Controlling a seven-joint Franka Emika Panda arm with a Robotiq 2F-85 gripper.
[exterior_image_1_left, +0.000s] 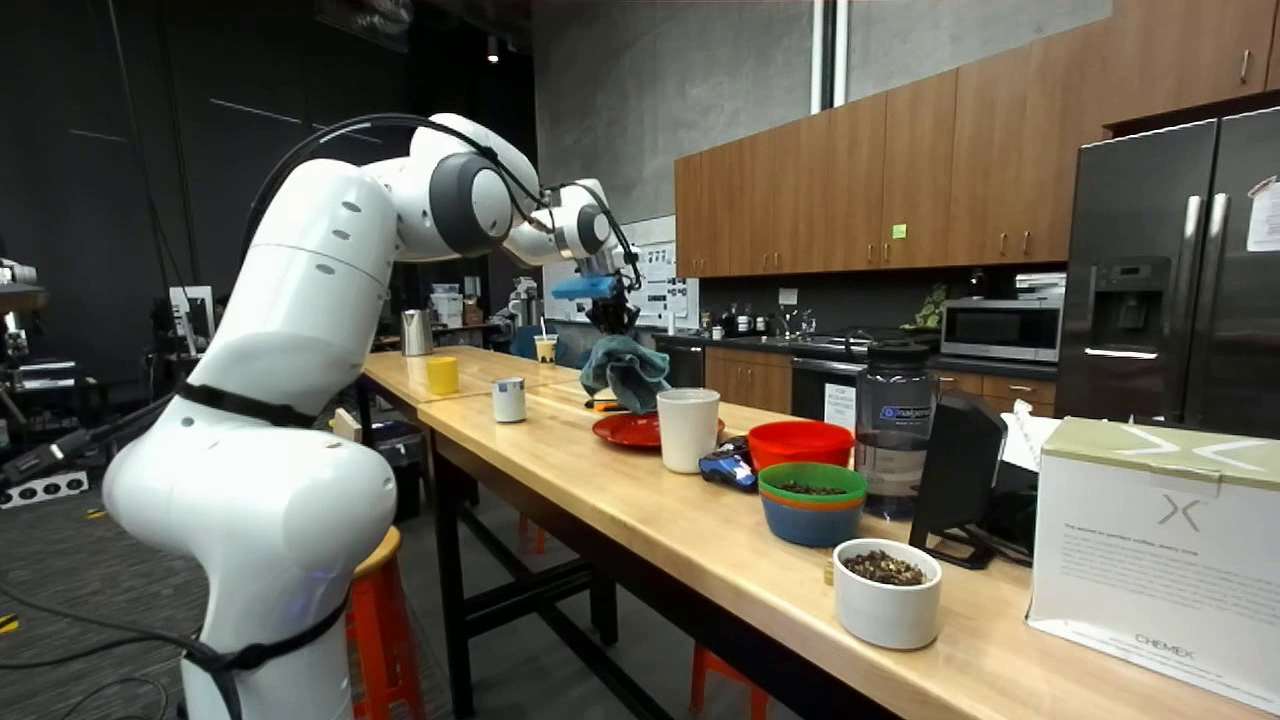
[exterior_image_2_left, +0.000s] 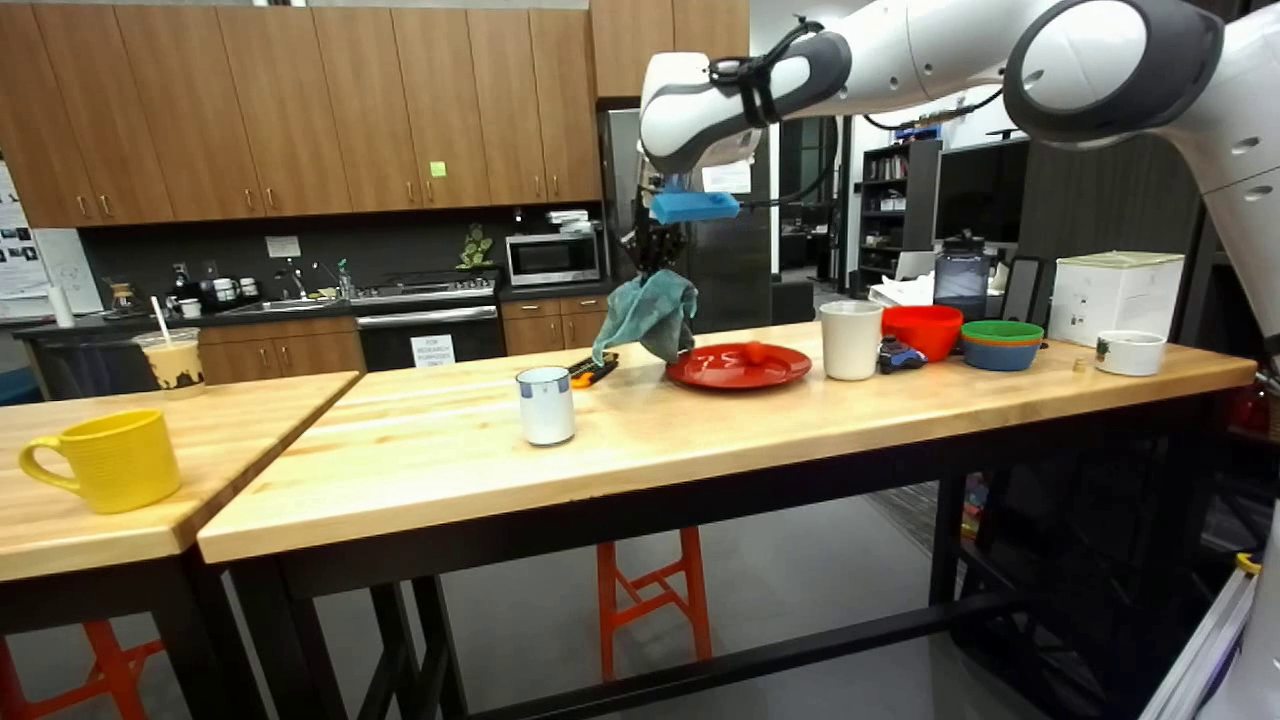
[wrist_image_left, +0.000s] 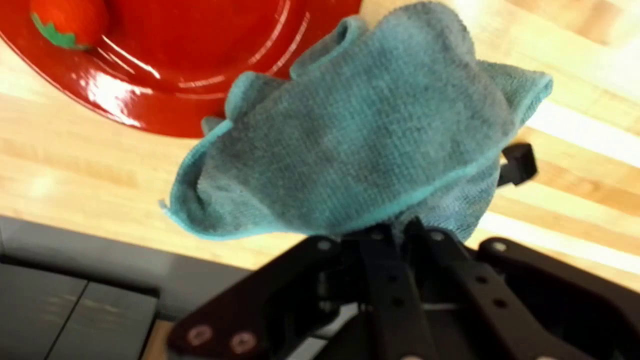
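Observation:
A teal-grey cloth hangs bunched from my gripper, which is shut on one part of it. In exterior view 2 the cloth dangles over the table, its lower end beside the left rim of the red plate; whether it touches the plate cannot be told. The gripper points down from above. On the plate, seen in the wrist view, lies a red tomato-like item with a green leafy edge. The fingertips are partly hidden by the fabric.
Orange-and-black tools lie left of the plate. A white-and-blue mug stands nearer the front edge. To the plate's right are a white cup, a red bowl and stacked bowls. The table's left-middle is clear.

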